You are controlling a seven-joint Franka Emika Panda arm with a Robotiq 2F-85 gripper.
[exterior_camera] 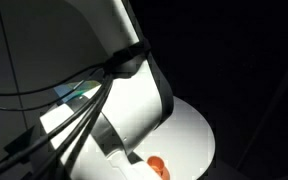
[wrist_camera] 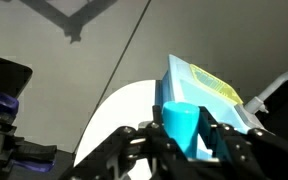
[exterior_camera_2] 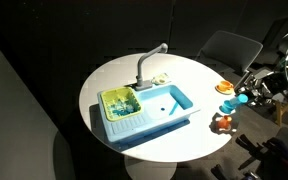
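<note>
In the wrist view, my gripper is shut on a light-blue object [wrist_camera: 182, 130], which sits between the dark fingers. It looks like a cup, though its exact shape is hard to tell. From exterior view 2, the same light-blue object [exterior_camera_2: 241, 99] appears at the right edge of the round white table, beside the arm. Just left of it is a second blue item [exterior_camera_2: 226, 107]. The arm hides most of the table's left side in exterior view 1.
A light-blue sink [exterior_camera_2: 169, 122] holds a yellow-green basket [exterior_camera_2: 120, 103], with a grey faucet [exterior_camera_2: 152, 62] behind it. An orange dish [exterior_camera_2: 225, 86] and a small orange-red item [exterior_camera_2: 224, 123] lie near the table's right side. Bare tabletop shows between sink and dish.
</note>
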